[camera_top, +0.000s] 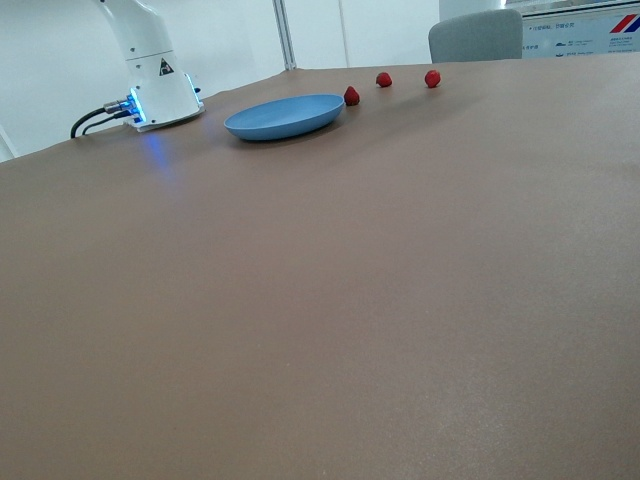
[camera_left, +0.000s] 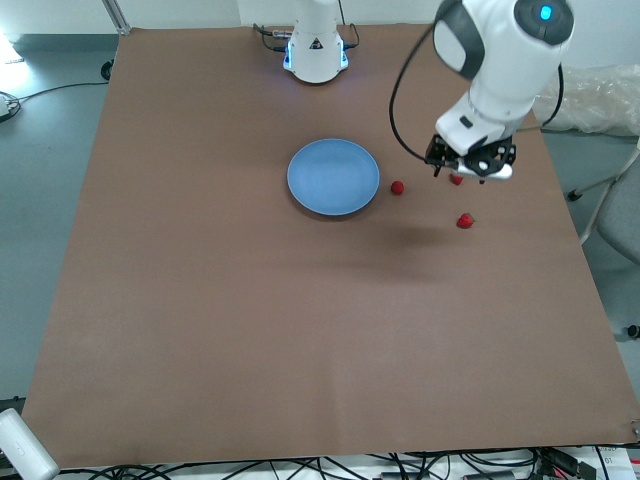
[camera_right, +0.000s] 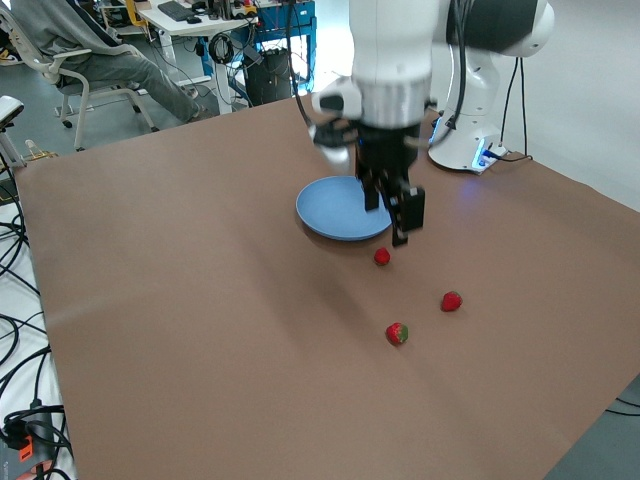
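A blue plate (camera_left: 333, 177) (camera_top: 285, 117) (camera_right: 340, 210) lies on the brown table (camera_left: 300, 310). Three strawberries lie right of it in the left view: one nearest the plate (camera_left: 397, 187) (camera_right: 382, 256), one (camera_left: 457, 180) partly behind my gripper, and one (camera_left: 466, 221) nearer the front. In the right view the other two, are otherwise clear. My black gripper (camera_left: 468, 166) (camera_right: 400, 225) hangs above the table near the strawberries, right of the plate in the left view. Whether its fingers are open or shut is unclear. It is outside the top view.
My white arm base (camera_left: 315, 55) stands at the far edge with cables. Cables run along the near edge. A grey chair (camera_left: 618, 215) stands beyond the table's side. The front of the table is otherwise bare.
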